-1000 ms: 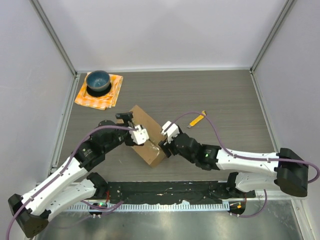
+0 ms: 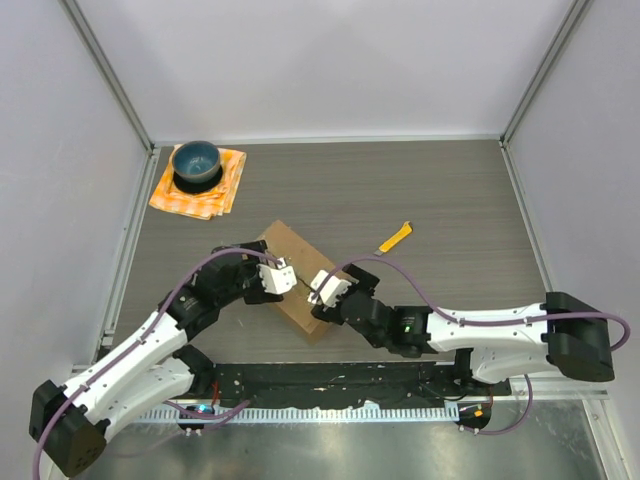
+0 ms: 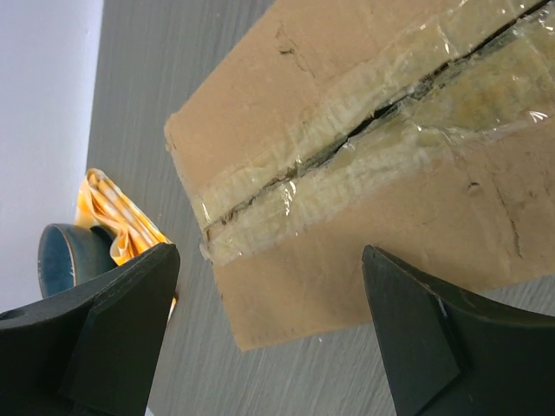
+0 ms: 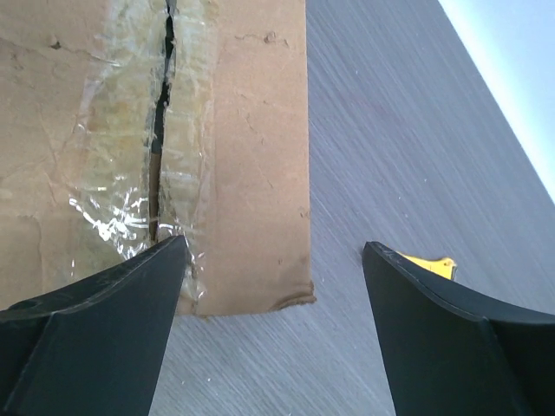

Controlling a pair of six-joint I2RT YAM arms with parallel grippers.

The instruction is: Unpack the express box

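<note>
The cardboard box (image 2: 288,240) lies at an angle on the table between my two arms, partly covered by them in the top view. Clear tape runs along its top seam, and a dark slit shows the tape parted there. My left gripper stands open over one end of the box (image 3: 286,299), nothing between its fingers. Over the other end my right gripper is open too, with the box (image 4: 256,165) below and beyond its fingertips. The flaps still lie flat; what the box holds is hidden.
A yellow utility knife (image 2: 397,237) lies right of the box, blade end toward it. At the back left, a dark blue bowl (image 2: 197,162) sits on an orange checked cloth (image 2: 232,170). The table's back and right are otherwise free.
The box has shifted a little toward the table's front. My right gripper has moved down and slightly left; the left gripper has shifted slightly, staying over the box.
</note>
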